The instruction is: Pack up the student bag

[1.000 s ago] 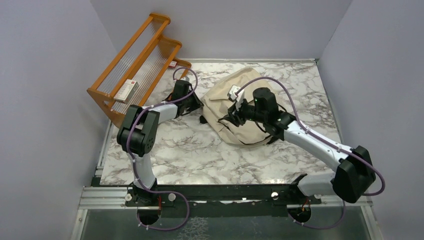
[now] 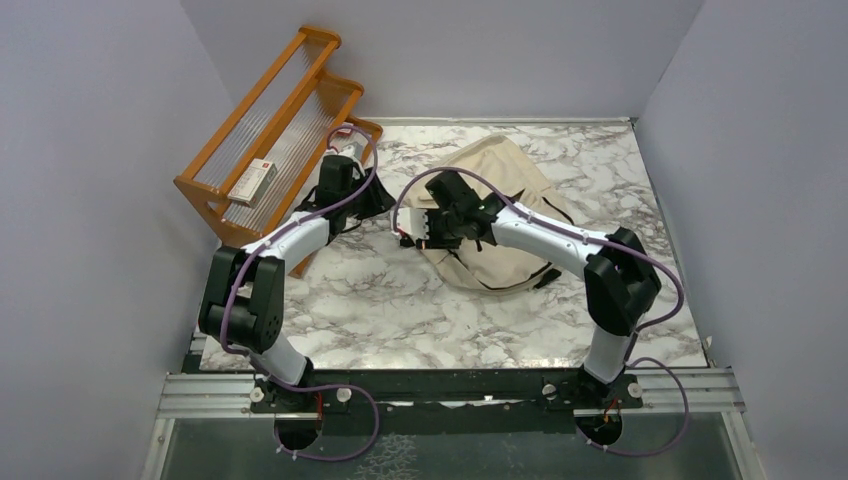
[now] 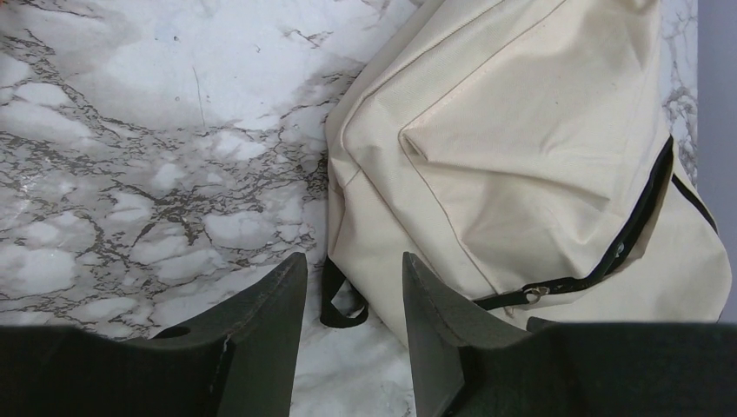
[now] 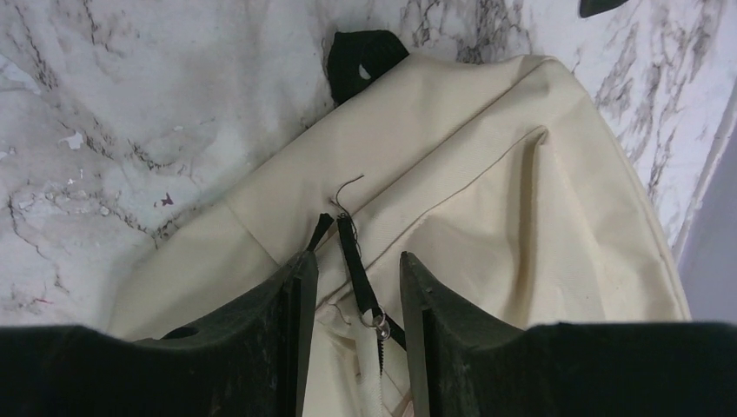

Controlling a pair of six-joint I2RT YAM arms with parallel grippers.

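Observation:
A cream cloth bag with black zippers and straps lies flat and rumpled on the marble table. My left gripper is part open and empty, just left of the bag; a black strap loop at the bag's corner shows beyond its fingers. Over the bag's left part, my right gripper stands open with nothing held. Behind its fingers appears the end of a black zipper with a metal slider. In the top view the right arm covers part of the bag.
A tilted wooden shelf stands at the back left. It carries a white box, and a small red-and-white item sits near its right end. Bare marble lies in front of the bag.
My right gripper has moved left and slightly forward across the bag, toward its left edge. The left arm has drawn a little to the left, away from the bag. The bag looks unmoved.

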